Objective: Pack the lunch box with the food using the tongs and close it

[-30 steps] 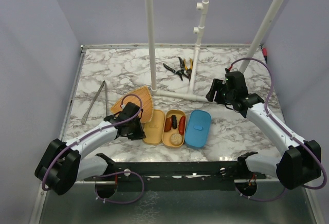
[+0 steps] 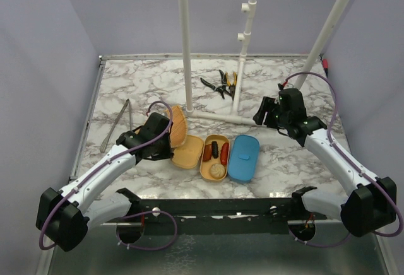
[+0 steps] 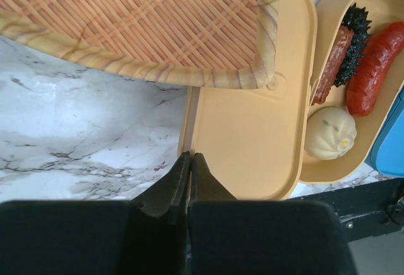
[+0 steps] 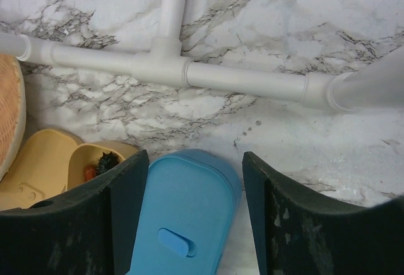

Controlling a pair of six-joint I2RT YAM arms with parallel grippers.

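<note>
My left gripper is shut at the near left edge of the yellow lid, beside the woven basket; whether the lid's edge is between the tips is unclear. The yellow lunch box holds two sausages, a dark spiky piece and a cream bun. To its right lies a blue lunch box with its lid on. My right gripper stands open above and behind the blue box, nothing between its fingers.
A white pipe frame runs behind the boxes, with several pliers beyond it. A pair of long metal tongs lies at the left. The marble table is clear at front left and right.
My left gripper has moved up and away from the front edge; the yellow lid has shifted slightly the same way. The right gripper looks unmoved.
</note>
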